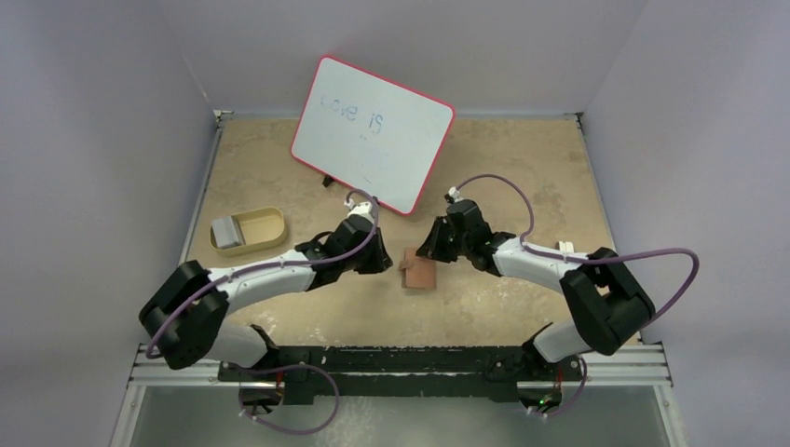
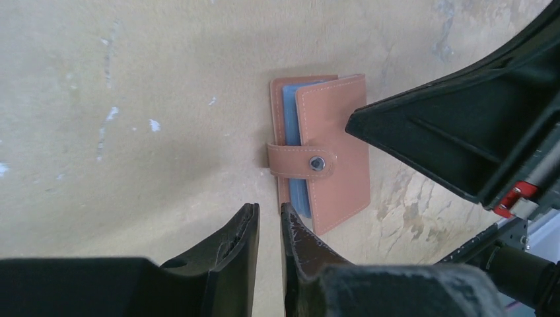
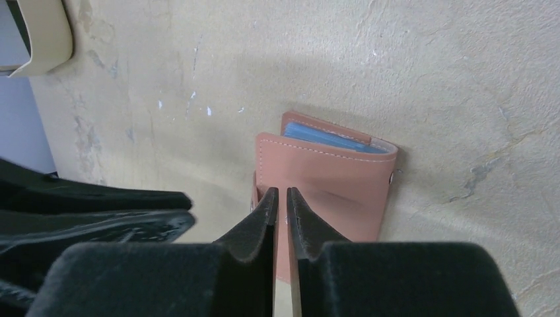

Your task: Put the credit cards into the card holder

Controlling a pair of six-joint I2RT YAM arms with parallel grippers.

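Note:
The pinkish-brown card holder [image 1: 420, 276] lies on the table between my grippers. In the left wrist view, the card holder's strap [image 2: 297, 162] with a metal snap crosses its front cover, and a blue strip [image 2: 299, 197] shows inside. Blue also shows along the far edge of the holder [image 3: 323, 208] in the right wrist view. Slightly open, my left gripper stands left of the holder, with only a narrow empty gap. My right gripper is above the holder's far part, its fingers a little apart; whether they touch it is unclear.
A yellow tray [image 1: 264, 227] at the left bears a grey item [image 1: 225, 232]. The whiteboard [image 1: 373, 130] leans across the back. Both arms are close together around the holder; bare table lies in front of it and at the right.

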